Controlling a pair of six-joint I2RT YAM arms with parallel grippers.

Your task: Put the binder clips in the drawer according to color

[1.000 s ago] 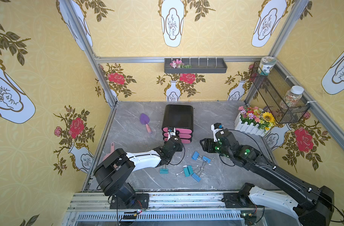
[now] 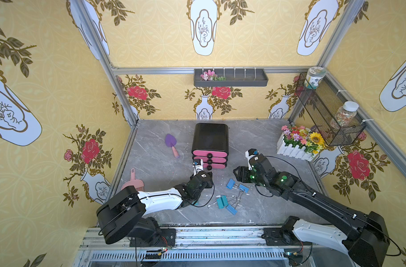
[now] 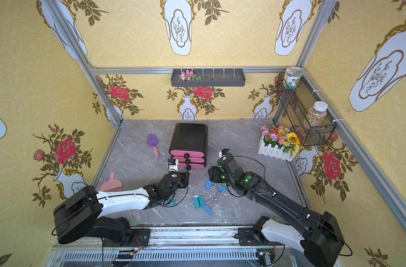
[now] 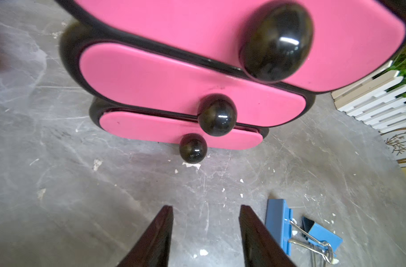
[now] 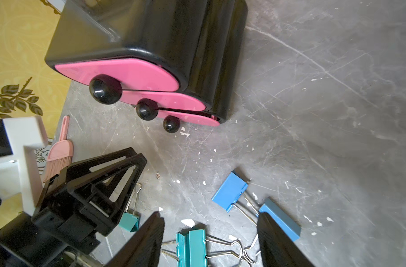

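A black cabinet [image 2: 210,138] with three pink drawers stands at mid-table; a thin dark gap shows over the bottom drawer [image 4: 136,126]. In front of its black knobs, my left gripper is part open and empty. My right gripper hangs above the clips, open, nothing held. Two blue binder clips [image 5: 230,191] [image 5: 280,218] lie close together, and another blue clip [image 2: 231,209] lies nearer the front edge. Beside that one is a teal clip [image 2: 222,202]. A second teal clip [image 5: 129,221] is partly hidden by the left arm.
A purple trowel [image 2: 170,141] lies left of the cabinet, and a pink dustpan [image 2: 134,181] sits at the left edge. At the right stands a white-fenced flower box [image 2: 296,149]. Bare tabletop lies between the cabinet and the flowers.
My left gripper has drawn back from the drawer fronts, toward the front and left. The right gripper has sunk and shifted slightly left. The clips look unmoved.
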